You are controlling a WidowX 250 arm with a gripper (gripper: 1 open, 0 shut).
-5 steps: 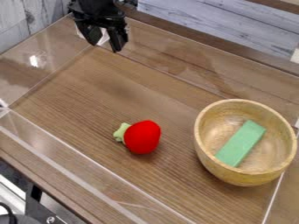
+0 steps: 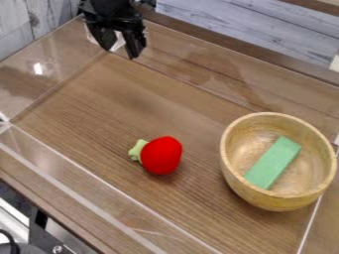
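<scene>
My gripper (image 2: 114, 42) is at the top left, a dark shape above the back of the wooden table, open as far as its small size shows, with a pale patch behind it. A red rounded object (image 2: 162, 156) with a light green top lies on the table in the middle foreground. A tan bowl (image 2: 276, 131) stands at the right, holding a mint-green rectangular block (image 2: 273, 163).
The wooden table (image 2: 133, 104) is otherwise clear through its middle and left. A pale plank surface (image 2: 265, 30) runs beyond the back edge. A dark cable shows at the lower left corner.
</scene>
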